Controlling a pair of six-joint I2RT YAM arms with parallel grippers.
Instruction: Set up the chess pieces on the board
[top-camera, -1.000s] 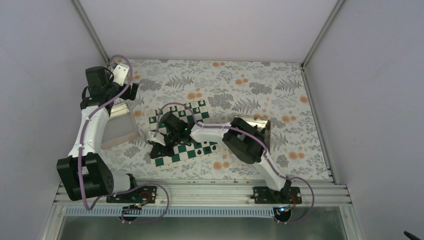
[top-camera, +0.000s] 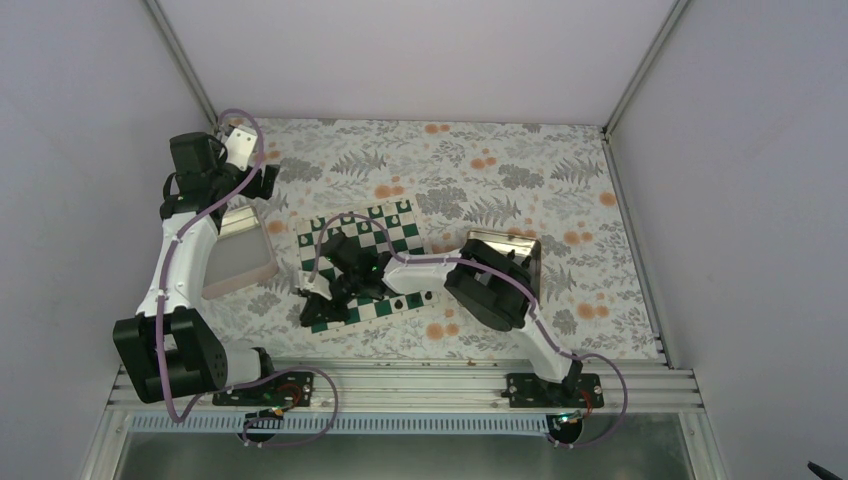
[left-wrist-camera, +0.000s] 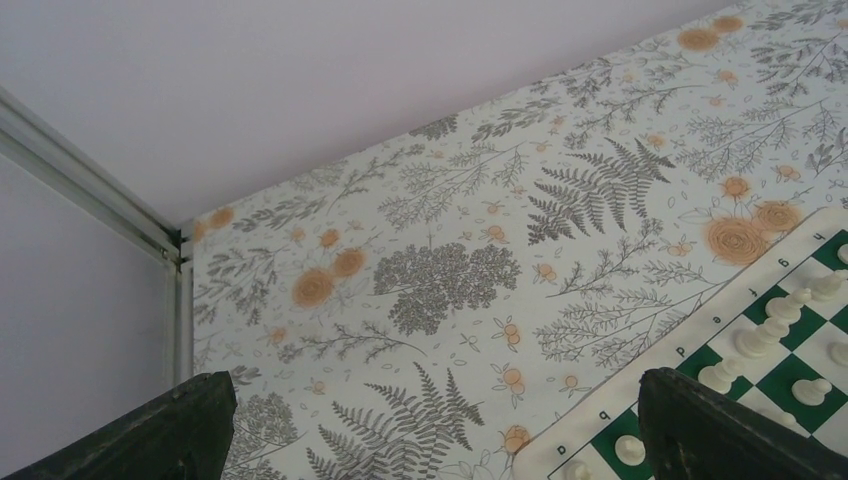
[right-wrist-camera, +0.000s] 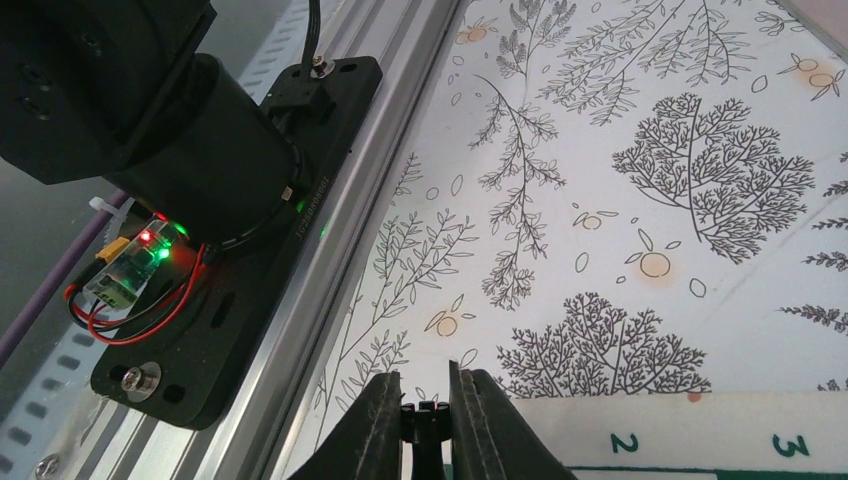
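The green and white chessboard (top-camera: 378, 316) lies mid-table, partly covered by my right arm. White pieces (left-wrist-camera: 757, 338) stand along its far side in the left wrist view; black pieces (top-camera: 398, 304) show on its near rows. My right gripper (top-camera: 306, 311) is low at the board's near-left corner. In the right wrist view a black piece with a notched top (right-wrist-camera: 427, 424) is between the fingers, whose inner faces meet its head; its base is out of sight. My left gripper is wide open and empty, above the table at the far left.
A pale tray (top-camera: 240, 284) stands left of the board, partly under the left arm. Right of the board is another tray (top-camera: 537, 270) with dark pieces (top-camera: 526, 262), half hidden by the right arm. The patterned table (top-camera: 480, 160) is bare behind the board.
My right arm has shifted only slightly, its hand staying over the board's near-left corner. The left arm looks still.
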